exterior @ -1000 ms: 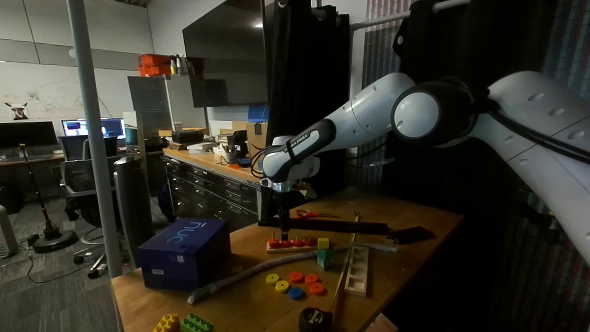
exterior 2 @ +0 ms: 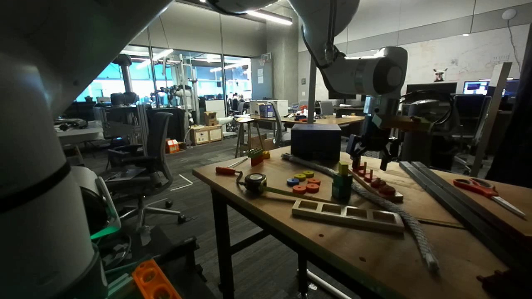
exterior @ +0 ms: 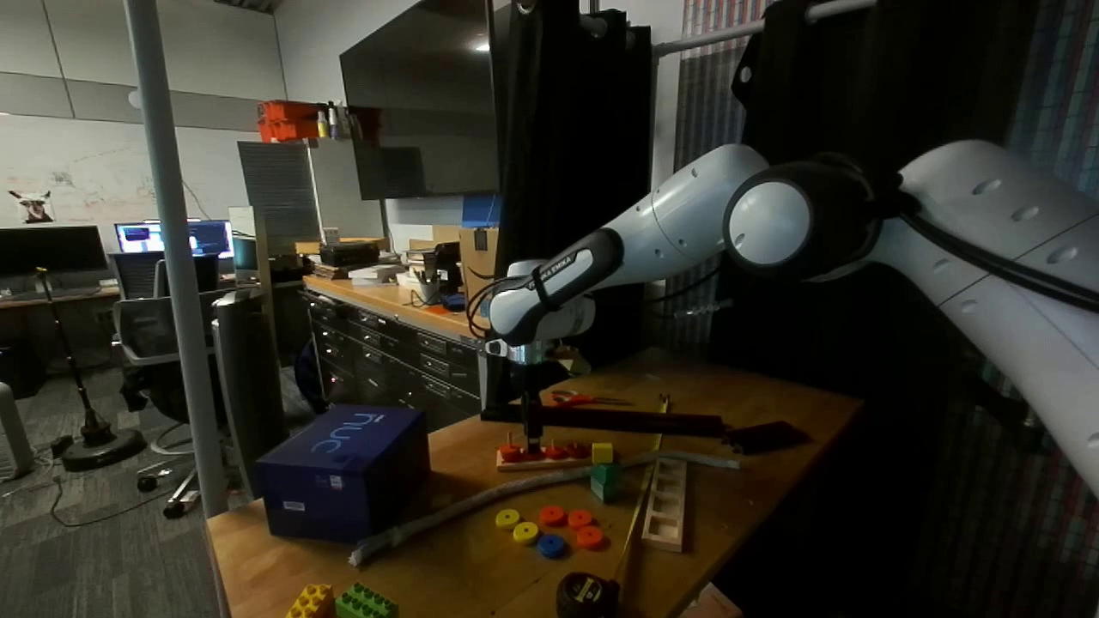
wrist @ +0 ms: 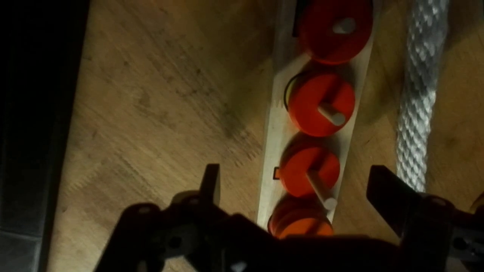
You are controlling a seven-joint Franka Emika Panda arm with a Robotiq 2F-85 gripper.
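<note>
A narrow wooden peg board (wrist: pixel 272 149) runs up the wrist view, with red discs stacked on its upright pegs; the red disc (wrist: pixel 321 104) has a bare peg end poking through. My gripper is open, one finger on each side of the board and nothing held. In exterior view 2 my gripper (exterior 2: pixel 370 164) hangs low over the far part of the peg board (exterior 2: pixel 376 185). Loose on the table lie red discs (exterior: pixel 553 516), yellow discs (exterior: pixel 525 532) and a blue disc (exterior: pixel 552 546).
Beside the board runs a grey rope (wrist: pixel 417 104). A green and yellow block stack (exterior 2: pixel 342 184) stands near its end. The slotted wooden tray (exterior 2: pixel 349 215), tape measure (exterior 2: pixel 255 182), blue box (exterior: pixel 343 470), dark metal bars (exterior 2: pixel 444 204) and scissors (exterior 2: pixel 476 186) surround it.
My gripper has come down slightly toward the peg board, the arm lowering with it. The things on the table have not visibly moved.
</note>
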